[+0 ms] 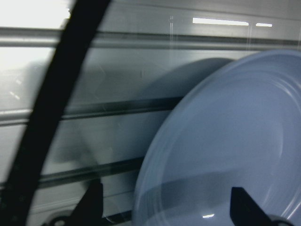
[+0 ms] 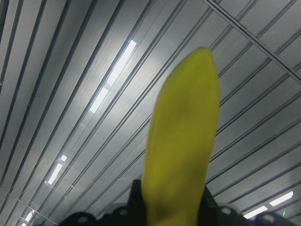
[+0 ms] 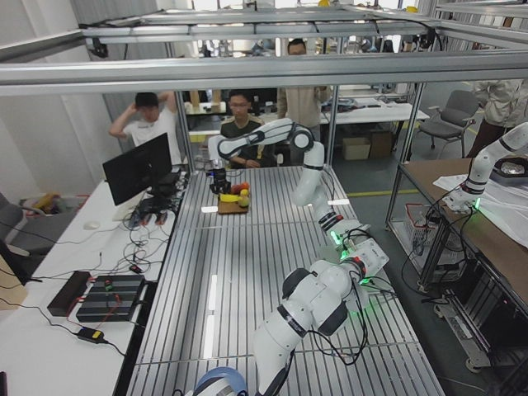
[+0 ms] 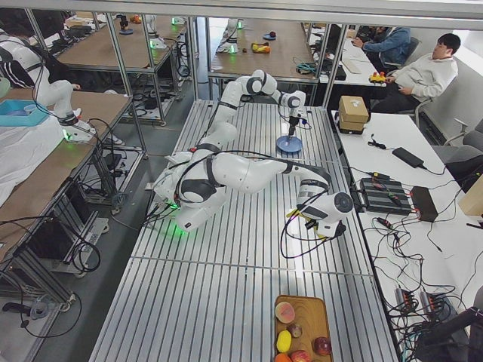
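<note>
A blue plate [image 4: 289, 148] lies on the slatted table, with my left gripper [image 4: 291, 133] over it. In the left wrist view the plate [image 1: 221, 136] fills the right side, and the gripper stands open, its rim between the fingers. My right gripper [image 3: 218, 186] is shut on a yellow banana [image 2: 181, 127], which fills the middle of the right wrist view. In the left camera view the banana [image 3: 228, 198] is beside or over the wooden fruit tray [image 3: 233, 209]; its exact height is unclear.
The tray holds several fruits in the right camera view, including a lemon [image 4: 284, 342]. Bare slatted table [image 4: 204, 302] lies between and around plate and tray. Side tables with cables, electronics and a monitor [image 3: 136, 169] flank the cell, and people stand or sit beyond.
</note>
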